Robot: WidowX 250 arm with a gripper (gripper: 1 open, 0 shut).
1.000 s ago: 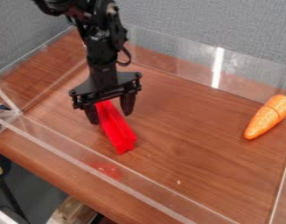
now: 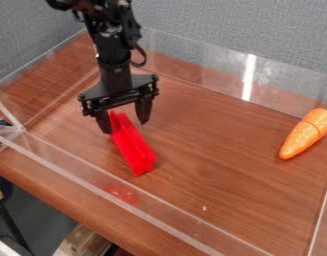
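Observation:
My black gripper (image 2: 123,120) is low over the left part of the wooden table, its two fingers parted around the upper end of a long red block (image 2: 134,150). The block lies slanted on the table, running toward the front. Whether the fingers press on it or stand clear is hard to tell.
An orange toy carrot (image 2: 305,134) lies at the right side of the wooden table (image 2: 219,180). Clear plastic walls border the table. The middle and right front of the table are clear.
My gripper has shifted very slightly up and left over the red block; the block looks unmoved.

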